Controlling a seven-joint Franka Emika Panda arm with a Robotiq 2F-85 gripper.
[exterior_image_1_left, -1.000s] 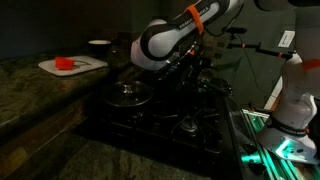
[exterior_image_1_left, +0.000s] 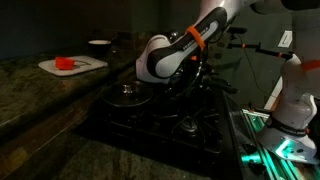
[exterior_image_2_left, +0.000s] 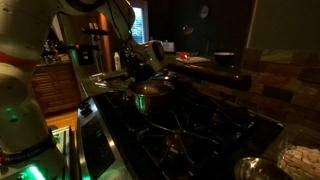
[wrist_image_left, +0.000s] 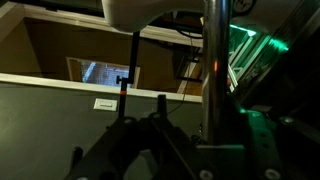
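Note:
A dark round pan (exterior_image_1_left: 128, 94) sits on the black stovetop, and its rim (exterior_image_2_left: 150, 88) also shows in exterior view 2. My gripper (exterior_image_2_left: 140, 68) hangs close to the pan, beneath the white wrist of the arm (exterior_image_1_left: 163, 58). Its dark fingers blend into the shadow in both exterior views. Along the lower part of the wrist view the gripper shows only as black shapes. A long shiny bar (wrist_image_left: 214, 70) runs upright there; whether the fingers touch it is unclear.
A white tray (exterior_image_1_left: 85, 66) with a red object (exterior_image_1_left: 65, 63) rests on the counter left of the stove, a pot (exterior_image_1_left: 100, 43) behind it. In exterior view 2, a metal bowl (exterior_image_2_left: 258, 168) stands at the front right. Much of the stovetop (exterior_image_2_left: 205, 135) is bare.
The arm's white wrist has come down and shifted a little to the right in exterior view 1. The pan, tray and red object look unmoved.

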